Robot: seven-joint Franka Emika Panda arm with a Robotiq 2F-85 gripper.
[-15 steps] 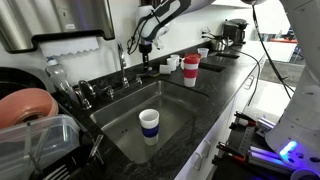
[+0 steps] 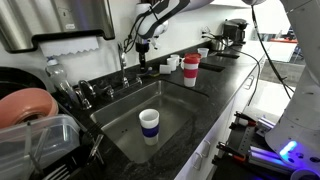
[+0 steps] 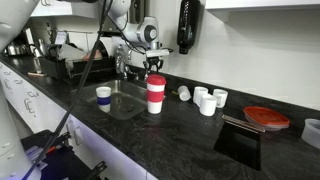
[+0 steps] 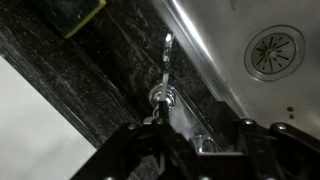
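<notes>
My gripper points down over the dark counter beside the sink, its fingers apart at the bottom of the wrist view. A chrome fixture with a thin spout rises just ahead of the fingers, and more shiny metal shows between them, partly covered by the gripper. I cannot tell whether the fingers touch it. In the first exterior view the gripper is small, low at the far end of the sink. The second exterior view has the white arm reaching down behind the sink.
A white cup with a dark blue band stands in the sink. A red-and-white cup and several white mugs occupy the counter. A chrome faucet stands behind the sink. The sink's floor has the blue-banded cup standing on it.
The arm has shifted slightly left in the first exterior view, with the gripper staying low near the far end of the sink. The cups and the rest of the counter look unchanged.
</notes>
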